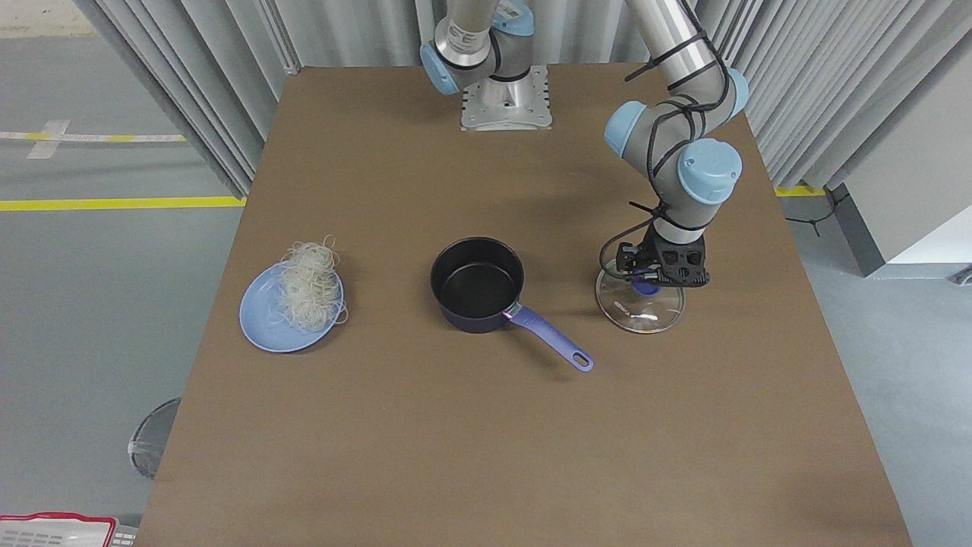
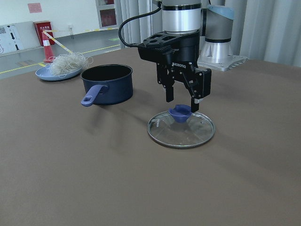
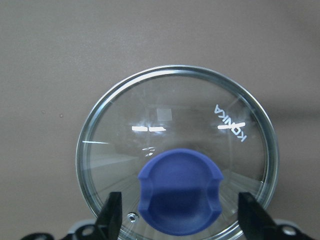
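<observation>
A glass lid (image 3: 115,155) with a blue knob (image 3: 180,192) lies on the brown table right of the dark saucepan (image 1: 474,282), which has a purple handle (image 1: 556,339). My gripper (image 2: 183,96) hangs over the lid, fingers open either side of and slightly above the knob, holding nothing. In the wrist view the two fingertips flank the knob with gaps to each.
A blue plate (image 1: 262,319) with pale noodles (image 1: 310,282) sits at the table's left. My own arm (image 1: 506,114) stands at the back. The front of the table (image 1: 510,456) is clear.
</observation>
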